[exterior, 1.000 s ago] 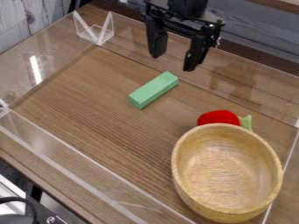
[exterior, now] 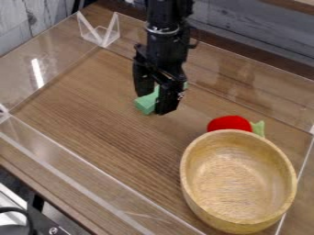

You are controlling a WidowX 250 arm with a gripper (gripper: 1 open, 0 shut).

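Observation:
My black gripper [exterior: 156, 90] hangs in the centre of the camera view, low over a small green block [exterior: 146, 105] on the wooden table [exterior: 86, 147]. The gripper is open and covers part of the block; whether it touches the block I cannot tell. At the right, a red object [exterior: 227, 124] with a bit of green at its side lies behind a large yellow bowl [exterior: 237, 211].
A clear plastic item [exterior: 98, 29] stands at the upper left. A black cable [exterior: 13, 217] is at the lower left corner. The left and front middle of the table are clear.
The gripper has come down and toward the viewer from the back of the table to over the green block, now partly hiding it.

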